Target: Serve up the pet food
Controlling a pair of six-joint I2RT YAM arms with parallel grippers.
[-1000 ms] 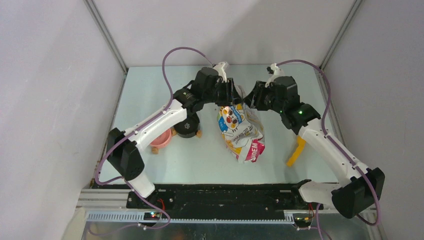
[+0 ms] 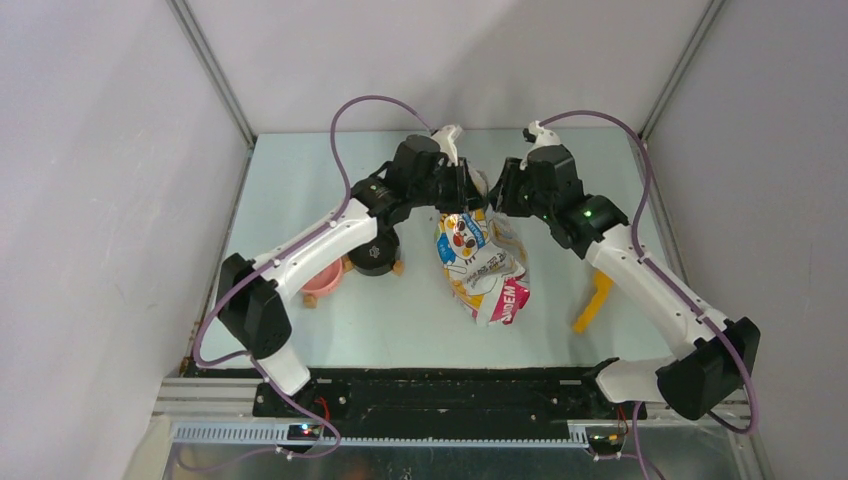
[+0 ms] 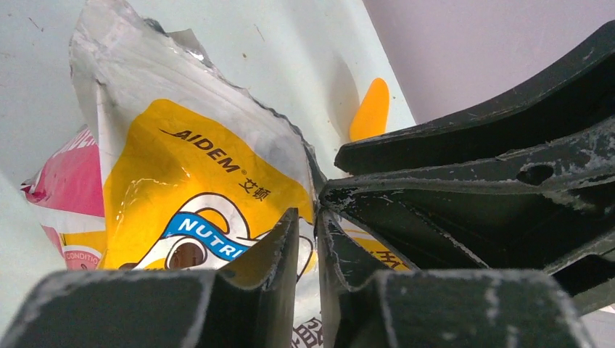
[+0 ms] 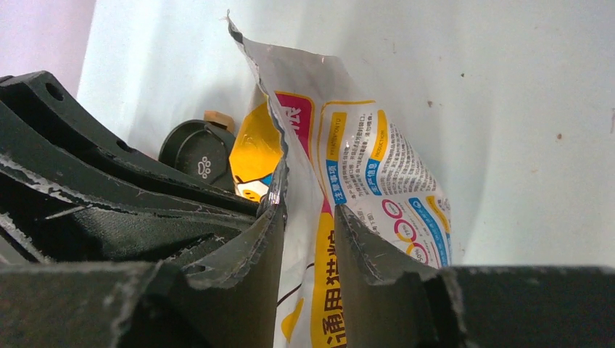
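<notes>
The pet food bag [image 2: 480, 265], white, yellow and blue with a pink end, stands mid-table. Both grippers meet at its upper part. In the left wrist view, my left gripper is narrowly open, with the bag's top edge [image 3: 313, 167] running between its fingertips. My right gripper, part open, straddles the bag's pale upper wall [image 4: 301, 174] in the right wrist view; a gap shows between its fingers. A black bowl [image 2: 375, 257] with a paw print and a pink bowl [image 2: 322, 280] sit left of the bag.
A yellow-orange tool [image 2: 594, 302], perhaps a scoop, lies right of the bag, close to the right arm. White walls close in the back and sides. The table's front middle [image 2: 400, 335] is clear.
My right gripper has come slightly left and up in the top view, closer to my left gripper. The left arm has shifted only a little; the bag and bowls keep their places.
</notes>
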